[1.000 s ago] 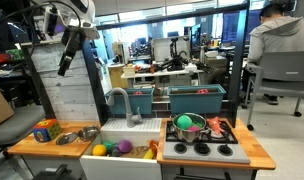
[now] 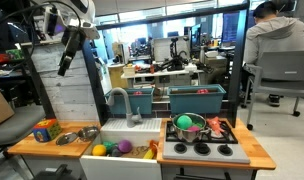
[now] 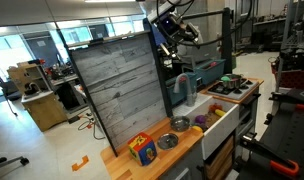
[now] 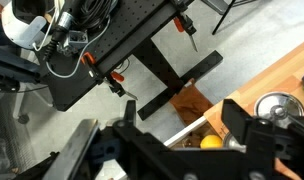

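High above the left end of the counter, my gripper [image 2: 64, 70] hangs in the air, well clear of every object. In the wrist view its two dark fingers [image 4: 122, 138] stand wide apart with nothing between them. Below and to the right of it, a white sink [image 2: 100, 170] holds several colourful toy foods, among them an orange carrot-like piece [image 2: 149, 153]. Metal bowls [image 2: 89, 133] sit on the wood left of the sink. A pot [image 2: 197, 132] with a green round thing [image 2: 182, 122] in it stands on the stove at the right.
A colourful box [image 2: 46, 130] stands at the counter's left end. Behind the counter are a grey faucet [image 2: 129, 105] and a teal box [image 2: 197, 103]. A red object [image 2: 216, 126] lies behind the stove. Air around the gripper looks clear, with a panel [image 2: 67, 85] close by.
The arm, its gripper and the counter objects look unchanged. Only the person at the back right has shifted posture, moving slightly left.
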